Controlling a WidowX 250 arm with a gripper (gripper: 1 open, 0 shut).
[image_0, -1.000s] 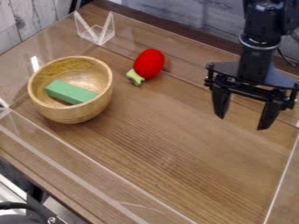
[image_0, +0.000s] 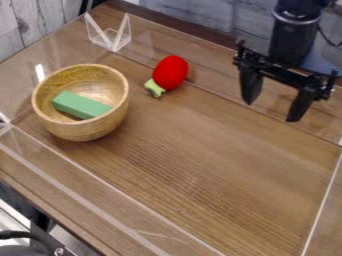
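My gripper (image_0: 277, 86) hangs at the upper right over the tan table, its dark fingers spread downward to left and right with bare table beneath. A wooden bowl (image_0: 106, 91) at the left holds a green block (image_0: 80, 108). A red oval object (image_0: 170, 72) lies at the back middle, with a small pale green item (image_0: 154, 88) beside it.
A white wire-like holder (image_0: 110, 36) sits at the back left. The middle and front of the table (image_0: 201, 180) are clear. A wall runs along the back right.
My gripper has moved back, away from the front right, and slightly higher in the view. The bowl and the objects on the table have not moved.
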